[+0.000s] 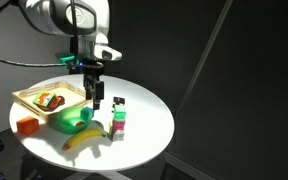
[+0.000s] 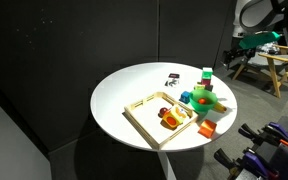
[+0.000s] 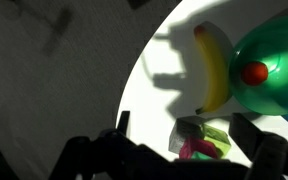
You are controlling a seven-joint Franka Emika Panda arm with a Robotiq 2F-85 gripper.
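Note:
My gripper (image 1: 93, 103) hangs over the table, its fingers apart and nothing between them. In the wrist view, its dark fingers (image 3: 124, 123) frame a stack of blocks (image 3: 197, 140) from above. That stack (image 1: 119, 123), with green, pink and pale parts, stands upright on the table, to the gripper's right in the first exterior view. Close by lie a yellow banana (image 3: 216, 72) and a green bowl (image 3: 276, 88) with a red ball (image 3: 254, 73) inside. A blue block (image 2: 185, 97) shows beside the bowl.
On the round white table (image 2: 114, 85) stands a wooden tray (image 2: 136, 106) holding several colourful items. An orange block (image 2: 208, 128) lies near the edge, and a small black object (image 2: 173, 77) sits farther back. Free tabletop lies right of the stack in the first exterior view.

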